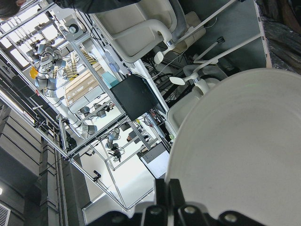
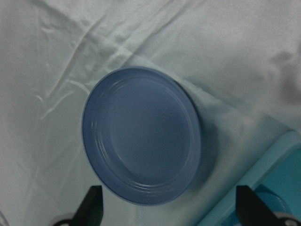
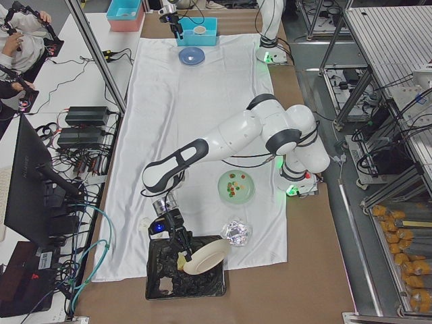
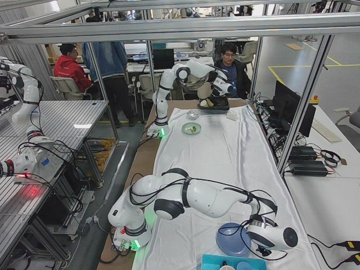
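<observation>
My left gripper (image 3: 189,254) is shut on the rim of a white plate (image 3: 206,259), tilted above a black bin (image 3: 164,286); in the left wrist view the plate (image 1: 240,146) fills the lower right. My right gripper is open over the cloth, with a blue plate (image 2: 141,132) below it and a light blue tub (image 2: 256,172) at lower right.
A green plate (image 3: 235,197) with small food pieces and a crinkled clear item (image 3: 235,233) sit on the white cloth (image 3: 196,94). The cloth's middle is clear. A monitor (image 3: 34,189) and cables line the left side.
</observation>
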